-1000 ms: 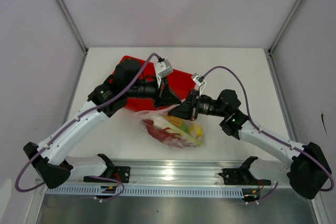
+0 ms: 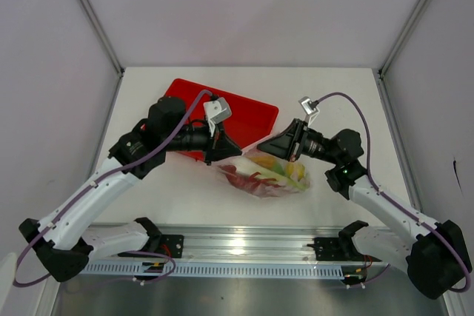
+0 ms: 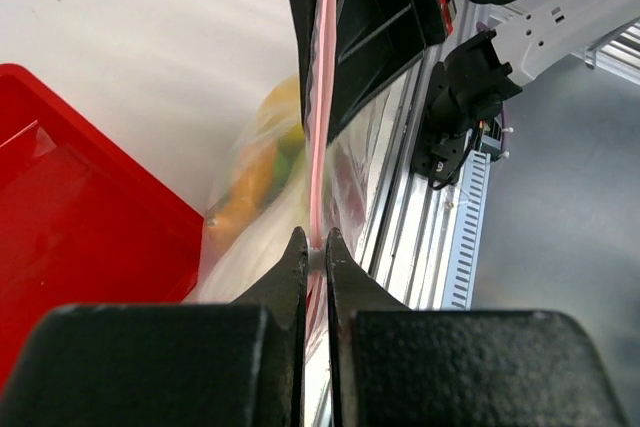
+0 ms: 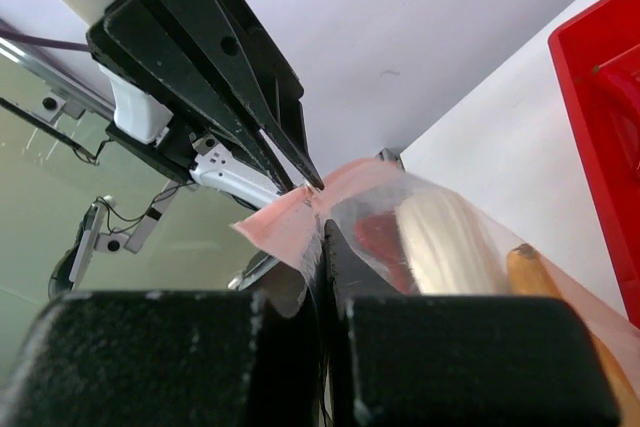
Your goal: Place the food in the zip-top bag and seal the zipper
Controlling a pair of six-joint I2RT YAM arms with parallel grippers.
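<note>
The clear bag [image 2: 263,183] with pink top holds food: red pieces, a pale long item, orange and yellow pieces [image 3: 250,182]. My left gripper is shut on the bag's pink top edge, which stretches toward the right gripper in the left wrist view. My right gripper is shut at the other part of that edge; whether film lies between its fingertips is hard to tell. The two grippers are a short distance apart above the bag.
The red bin [image 2: 252,112] stands behind the bag, close to the left arm. White table [image 2: 341,94] is clear at the back right; a metal rail runs along the front edge.
The left gripper has shifted leftward and toward the front in the top view, and the right gripper rightward and toward the back, with slightly more space between their tips. The bag has moved right along with the right gripper.
</note>
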